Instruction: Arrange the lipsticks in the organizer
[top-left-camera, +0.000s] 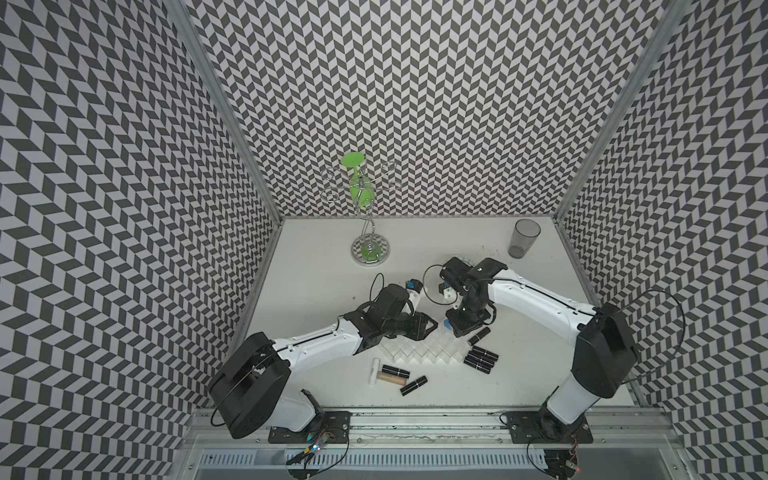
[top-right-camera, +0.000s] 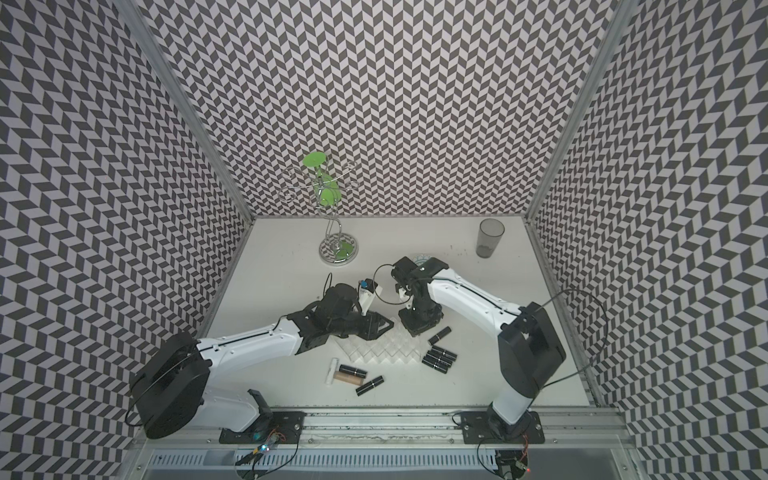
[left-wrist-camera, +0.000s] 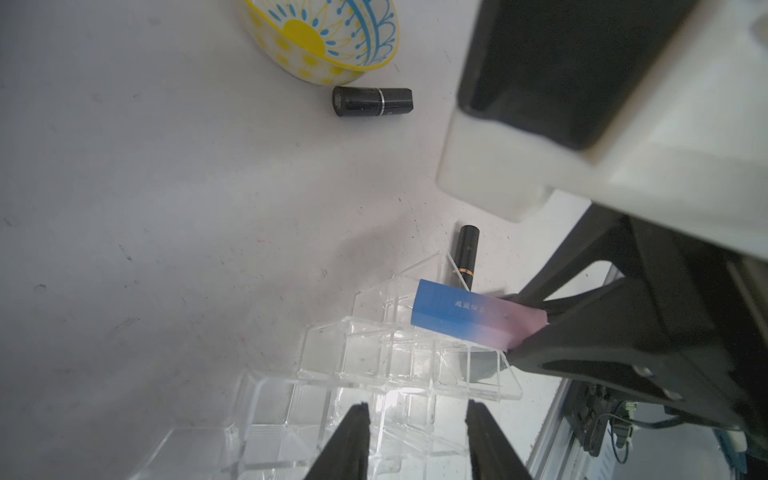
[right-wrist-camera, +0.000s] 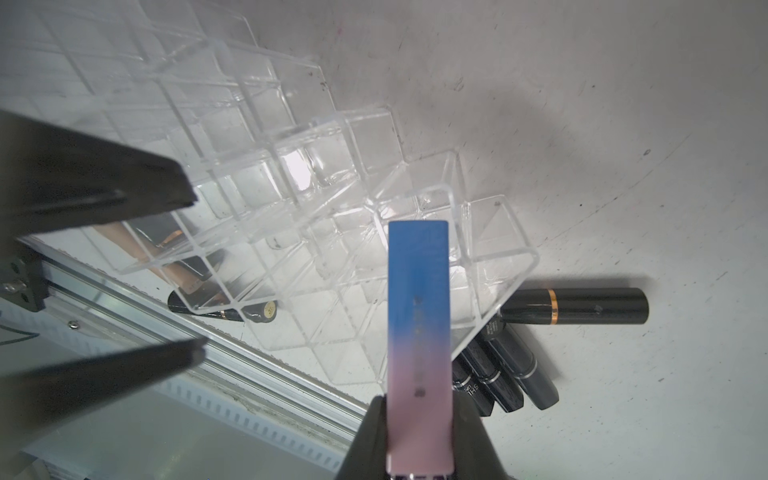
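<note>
My right gripper is shut on a blue-to-pink lipstick (right-wrist-camera: 417, 304), held over the right end of the clear organizer (top-left-camera: 432, 349). In the left wrist view the same lipstick (left-wrist-camera: 460, 312) lies across the organizer's upper rims; whether it touches them I cannot tell. Part open and empty, my left gripper hovers above the organizer's cells (left-wrist-camera: 320, 408). Right of the organizer is a cluster of black lipsticks (top-left-camera: 481, 359), with a single black lipstick (top-left-camera: 479, 336) just behind. In front lie a white tube (top-left-camera: 373, 371), a tan tube (top-left-camera: 392, 378) and black lipsticks (top-left-camera: 413, 385).
A yellow-rimmed bowl (left-wrist-camera: 328, 72) and a black lipstick (left-wrist-camera: 373, 101) sit behind the organizer, mostly covered by the right arm in the top views. A green-and-chrome stand (top-left-camera: 369, 249) and a grey glass (top-left-camera: 524, 238) are at the back. The table's left side is clear.
</note>
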